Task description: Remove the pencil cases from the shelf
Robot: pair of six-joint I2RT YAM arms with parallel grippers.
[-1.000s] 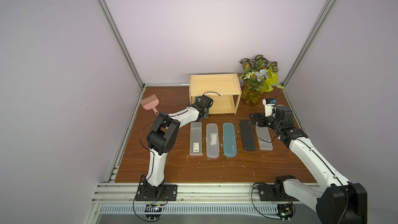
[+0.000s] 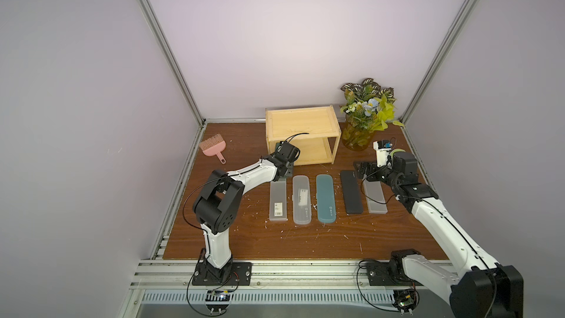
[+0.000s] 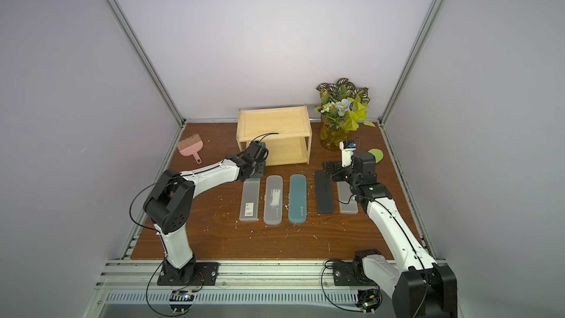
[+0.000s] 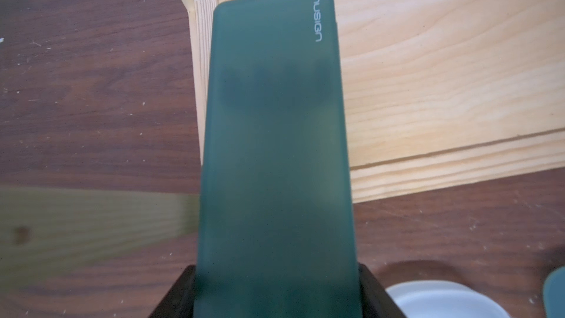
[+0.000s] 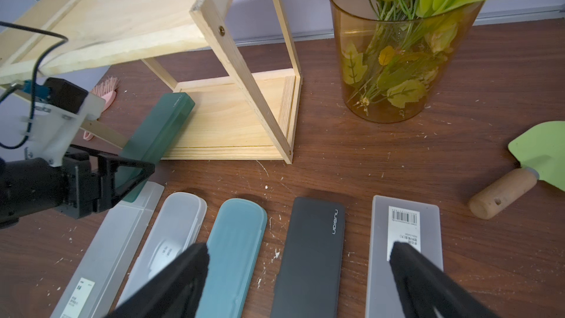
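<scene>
A dark green pencil case (image 5: 163, 119) lies tilted at the left front of the wooden shelf (image 2: 301, 119), reaching out past its edge. My left gripper has its fingers around the case's outer end; whether it grips it is unclear. In the left wrist view the case (image 4: 273, 141) fills the middle, fingertips at either side. Five cases lie in a row on the table: grey (image 2: 277, 200), clear (image 2: 301, 200), light blue (image 2: 325, 197), black (image 2: 351, 191), grey (image 5: 403, 276). My right gripper hangs open above the right cases.
A vase of flowers (image 5: 406, 64) stands right of the shelf. A green trowel (image 5: 538, 147) lies at the far right, a pink brush (image 2: 214, 148) at the left. The table's front strip is fairly clear.
The left arm has drawn back left and toward the front, and the shelf has shifted slightly with it. The right arm has hardly moved.
</scene>
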